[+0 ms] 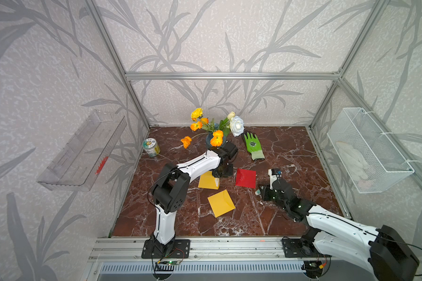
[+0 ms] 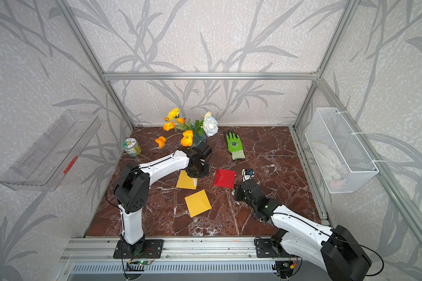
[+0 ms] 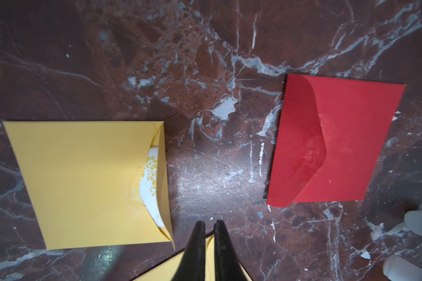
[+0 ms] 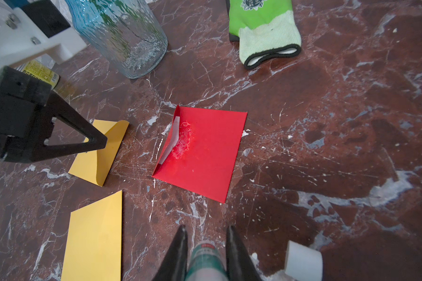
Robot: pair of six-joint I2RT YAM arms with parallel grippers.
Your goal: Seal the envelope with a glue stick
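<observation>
The yellow envelope (image 3: 84, 182) beneath my left arm has its flap raised, a white insert showing. A red envelope (image 3: 342, 140) lies right of it, a second yellow one (image 1: 220, 202) nearer the front. My left gripper hangs above, between the yellow and red envelopes, shut with nothing visible between its fingers. My right gripper is shut on the teal glue stick (image 4: 205, 262) at the right of the red envelope. A white cap (image 4: 303, 261) is beside it in the right wrist view.
A flower vase (image 4: 126, 46) and green glove (image 1: 253, 145) sit at the back, a can (image 1: 151, 148) at left. Baskets hang on both walls. The table's right half behind my right arm is mostly clear.
</observation>
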